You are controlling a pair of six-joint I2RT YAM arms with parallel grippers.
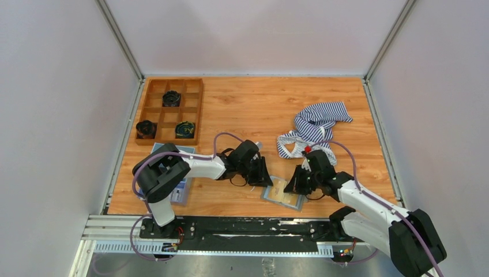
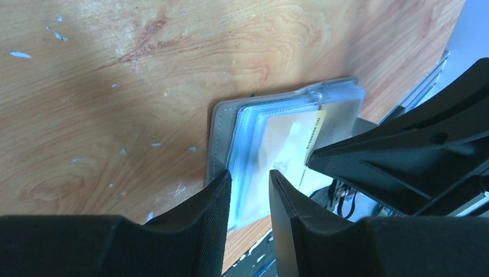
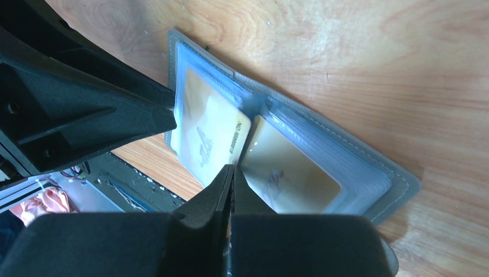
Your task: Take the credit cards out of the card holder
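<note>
The card holder (image 1: pixel 267 194), grey with clear plastic sleeves, lies spread open on the table between my arms. In the right wrist view one pale card (image 3: pixel 210 130) shows in its left half and another card (image 3: pixel 288 167) in its right half. My left gripper is part open over the left half's outer edge, a narrow gap between its fingers; whether a sleeve edge sits in that gap is unclear. Shut, with nothing visible between its fingers, my right gripper has its tips over the middle of the holder, by the left card's edge.
Behind my right arm lies a striped cloth (image 1: pixel 323 120). A wooden compartment tray (image 1: pixel 171 108) with several dark objects stands at the back left, a bluish box (image 1: pixel 180 193) under my left arm. The back middle of the table is clear.
</note>
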